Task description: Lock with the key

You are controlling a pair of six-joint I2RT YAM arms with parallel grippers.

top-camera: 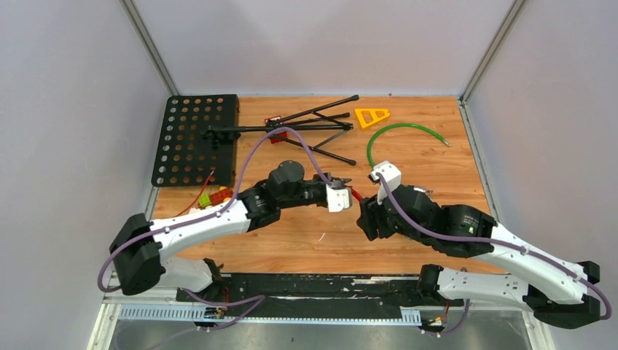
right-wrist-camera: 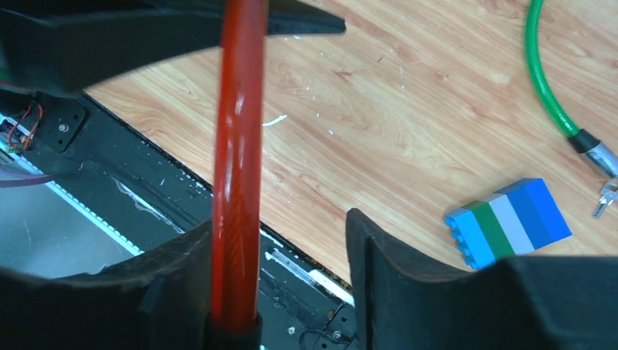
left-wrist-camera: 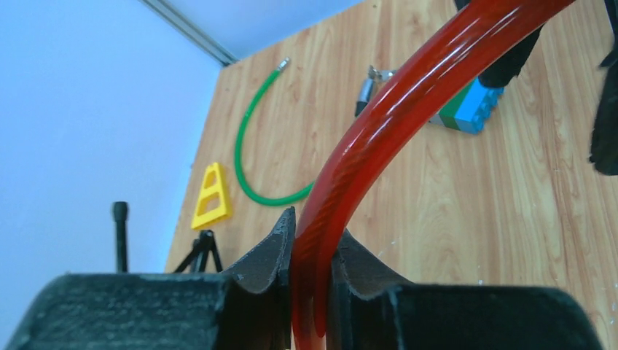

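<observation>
My left gripper is shut on a glossy red cable [left-wrist-camera: 357, 160], which curves up and right in the left wrist view. The top view shows only a short red piece between the two arms. My right gripper stands open. In the right wrist view the cable [right-wrist-camera: 237, 168] runs down between its fingers, close to the left one, its dark end at the bottom edge. A green cable [right-wrist-camera: 543, 73] ends in a dark and silver lock body [right-wrist-camera: 597, 153], with a small silver key [right-wrist-camera: 605, 198] beside it. My right gripper's fingers [left-wrist-camera: 503, 65] also show in the left wrist view.
A blue, green and white block [right-wrist-camera: 510, 222] lies near the key. At the back are a black tripod [top-camera: 313, 125] and a yellow triangle [top-camera: 372, 117]. A black perforated panel lies at the left. The wood in front is clear.
</observation>
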